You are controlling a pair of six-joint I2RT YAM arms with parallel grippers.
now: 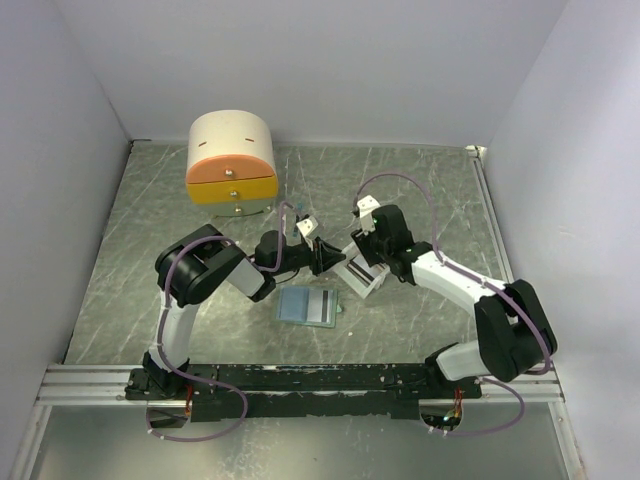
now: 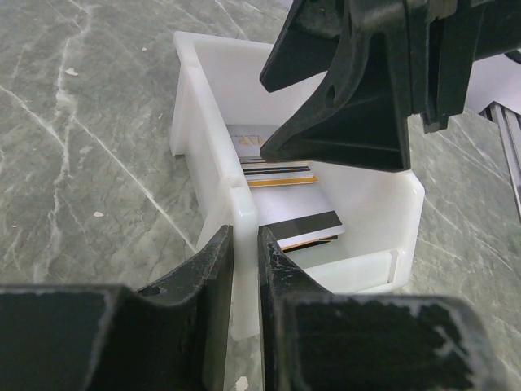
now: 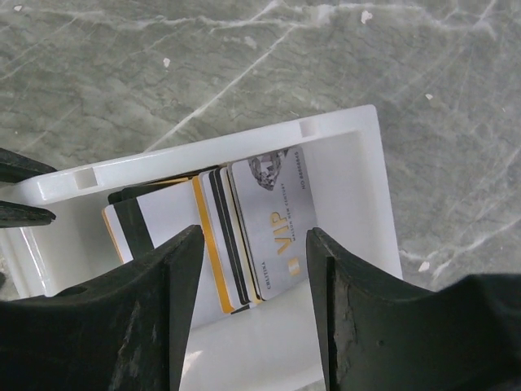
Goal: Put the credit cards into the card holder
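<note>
A white box point(image 1: 350, 283) of cards stands on the table, right of centre. My left gripper is shut on the upright edge of its wall, as the left wrist view shows. Several cards lie inside, among them a pale VIP card point(image 3: 273, 220) and a white card with a black stripe point(image 3: 175, 216). Over them my right gripper stands open, its fingertips spread above the VIP card and nothing held between them. The card holder point(image 1: 293, 305) lies spread flat in front of the box, blue on its left side and with dark and light strips on its right.
A rounded cabinet point(image 1: 230, 150) with an orange and a yellow drawer stands at the back left. Bare grey table point(image 1: 410, 330) lies to the right of the holder and along the left side.
</note>
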